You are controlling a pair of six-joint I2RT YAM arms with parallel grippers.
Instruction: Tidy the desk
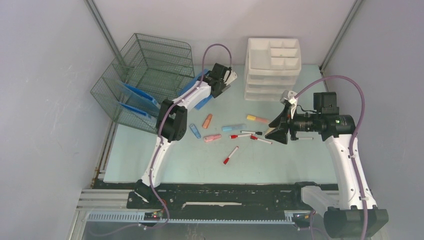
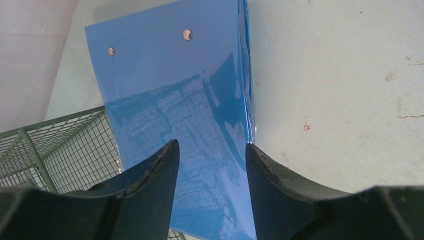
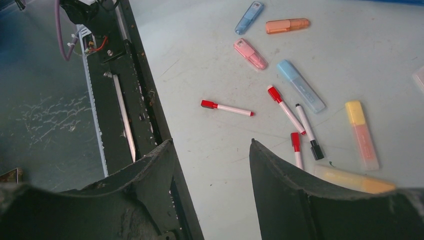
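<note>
A blue folder lies flat on the desk beside the wire rack; it fills much of the left wrist view. My left gripper is over the folder, fingers apart with nothing seen between them. In the top view the arm hides part of it. Other blue folders stand in the rack. My right gripper hangs open above the right of the desk, over scattered markers and highlighters.
A white drawer unit stands at the back right. Several small pens and highlighters cover the middle of the desk; the front stretch is mostly clear. Walls close in the sides and back.
</note>
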